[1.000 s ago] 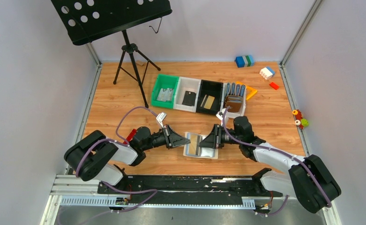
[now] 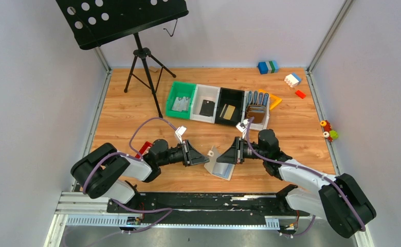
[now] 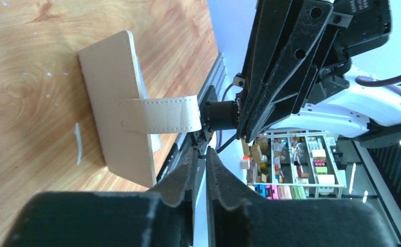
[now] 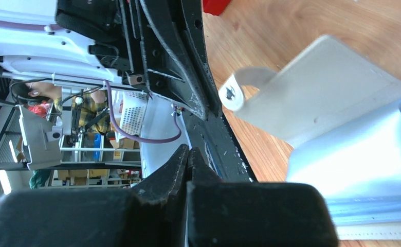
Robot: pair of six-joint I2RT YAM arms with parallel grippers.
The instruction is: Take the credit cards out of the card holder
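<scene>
The card holder [image 2: 223, 171] lies on the table between my grippers. Its beige cover [image 4: 337, 87] stands tilted up, with the strap and metal snap [image 4: 232, 92] sticking out toward my left gripper. Clear bluish sleeves [image 4: 360, 154] show on the other half; I cannot make out any card in them. My left gripper [image 2: 208, 158] is beside the cover, its fingertips slightly apart with nothing between them. Over the holder's right side, my right gripper [image 2: 219, 160] is shut, nothing showing between its fingers. In the left wrist view the strap [image 3: 170, 114] is near the left gripper.
Behind the holder stands a row of bins: green [image 2: 170, 104], white [image 2: 202, 92], black [image 2: 233, 93] and another white one [image 2: 260, 126]. A music stand [image 2: 149, 77] rises at back left. A red object [image 2: 143, 150] lies by the left arm.
The holder lay flat and spread open before. Now its left half is raised and the whole thing sits turned. My right gripper closed at the holder's clear sleeves but didn't catch hold of them. My left gripper has moved slightly toward the right.
</scene>
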